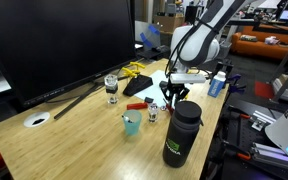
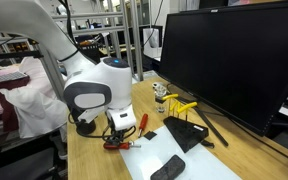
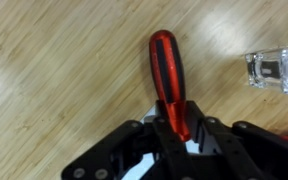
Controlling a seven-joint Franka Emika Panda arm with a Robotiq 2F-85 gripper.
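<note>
A screwdriver with a red and black handle (image 3: pixel 167 68) lies on the wooden table in the wrist view. My gripper is open above it, and the lower part of the handle shows between the fingers. Whether the pads touch it cannot be told. From the second exterior side, the gripper (image 2: pixel 118 133) points down just over the red handle (image 2: pixel 116 145). In the first exterior view the gripper (image 1: pixel 170 97) is partly dark against its surroundings, behind a black cylinder (image 1: pixel 182 135).
A clear glass object (image 3: pixel 279 69) lies close by on the right. Around the arm are a mint cup (image 1: pixel 132 122), another red tool (image 2: pixel 143 123), a black block (image 2: pixel 168 168) and white paper (image 2: pixel 189 164). A large monitor (image 1: pixel 59 50) stands behind. The table's left front is clear.
</note>
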